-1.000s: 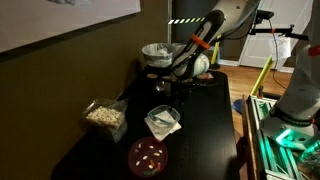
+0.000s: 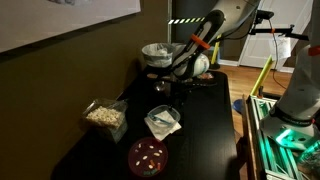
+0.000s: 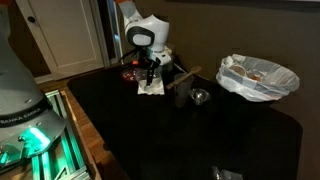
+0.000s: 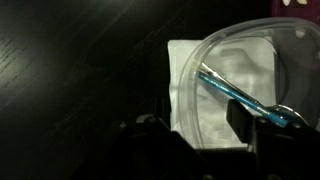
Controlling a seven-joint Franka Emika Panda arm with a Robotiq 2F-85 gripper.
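My open gripper hangs over the near edge of a clear plastic bowl (image 4: 190,104). In the wrist view the bowl's rim runs between the two dark fingers; whether they reach down to it I cannot tell. A utensil with a blue handle (image 4: 240,95) lies inside the bowl, partly hidden by one finger. Under the bowl is a white napkin (image 4: 180,53). Exterior view 1 shows the bowl (image 2: 160,118) near the middle of the black table, the gripper (image 2: 178,94) just behind it.
A dark red plate (image 2: 147,157) with small pieces on it stands close to the bowl. Toward the wall is a clear container of pale pieces (image 2: 106,117). A large lined basket (image 3: 258,78) and a small metal bowl (image 3: 200,96) are further off. Much of the table is bare.
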